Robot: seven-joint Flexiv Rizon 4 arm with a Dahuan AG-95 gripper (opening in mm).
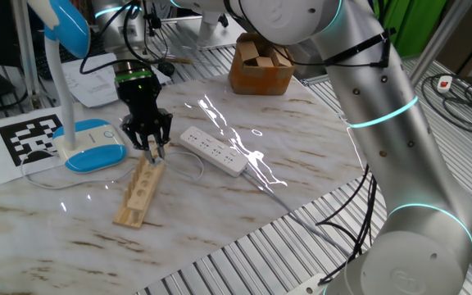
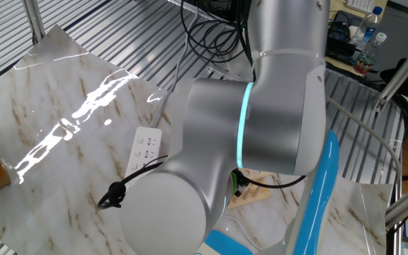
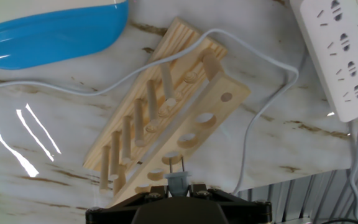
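A pale wooden rack (image 3: 182, 130) lies on the marble-patterned table. It has a row of pegs along one side and a bar with round holes along the other. My gripper (image 1: 156, 157) points down over the far end of the rack in exterior view 1, and its two light tips look slightly apart there. In the wrist view, a small grey piece with two thin prongs shows at the middle of the gripper, over the holed bar. Whether this is part of the fingertips or something held is unclear. Contact with the rack cannot be told.
A white cable (image 3: 253, 46) runs across the rack. The white power strip (image 1: 214, 151) and the blue-and-white lamp base (image 1: 93, 147) flank it. A cardboard box (image 1: 260, 70) stands at the back. Bare table lies in front of the rack.
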